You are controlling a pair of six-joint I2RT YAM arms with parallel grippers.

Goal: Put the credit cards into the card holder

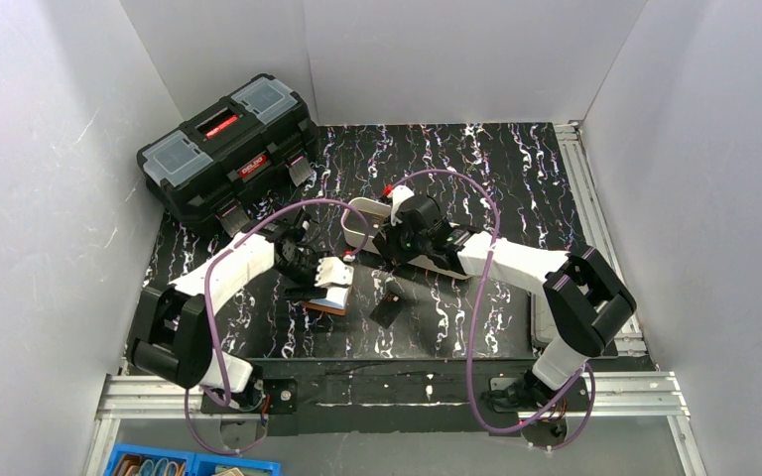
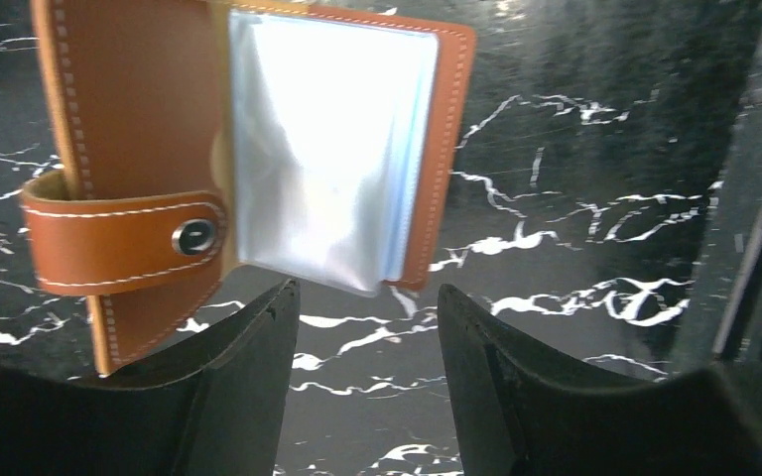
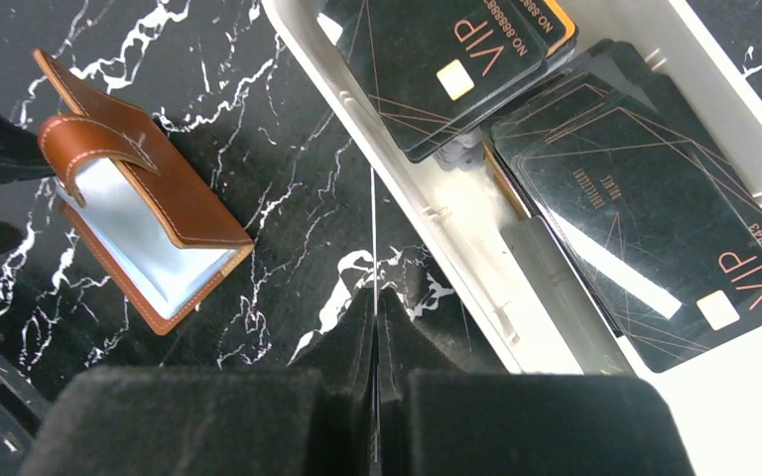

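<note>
The brown leather card holder lies open on the marble table, clear sleeves showing, its strap with a snap on the flap. My left gripper is open over its near edge, nothing between the fingers. My right gripper is shut on a thin card, held edge-on between its fingers, beside the white tray. Stacks of black VIP cards lie in that tray. A dark card lies on the table right of the holder in the top view.
A black toolbox fills the back left. The table's back right is clear. A blue bin sits below the front edge.
</note>
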